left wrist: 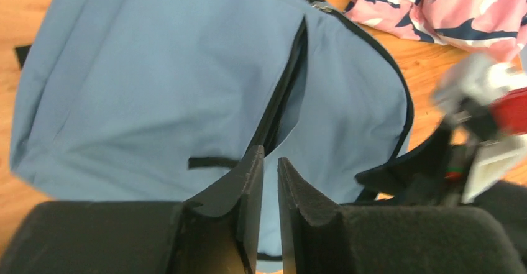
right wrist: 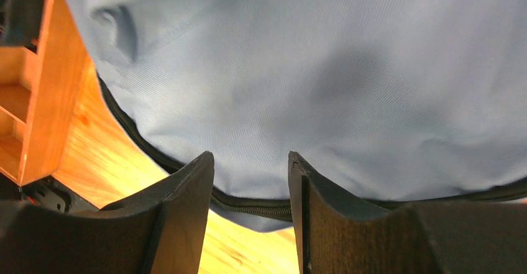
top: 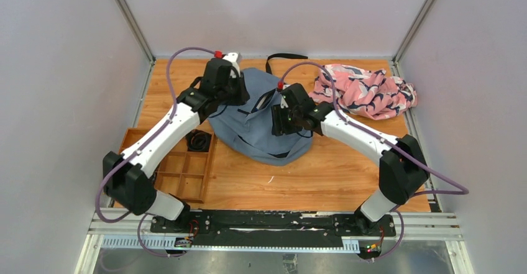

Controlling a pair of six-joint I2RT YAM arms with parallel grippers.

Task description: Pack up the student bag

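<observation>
The blue-grey bag (top: 247, 136) lies flat on the wooden table, its pocket slit (left wrist: 284, 100) edged in black zip. My left gripper hangs above the bag on its left side; a narrow gap parts its fingers, and nothing is between them. Over the bag's lower right part, my right gripper (top: 278, 123) stands wide apart. Bag cloth, the black zip edge (right wrist: 255, 207), bare table and the edge of the compartment tray show beyond its fingertips. Both arms cover parts of the bag in the top view.
A pink patterned cloth (top: 366, 92) lies crumpled at the back right. The compartment tray (top: 186, 165) stands at front left, holding a black coil (top: 198, 140). Bare table (top: 279, 190) stretches in front of the bag. My two grippers are fairly close together.
</observation>
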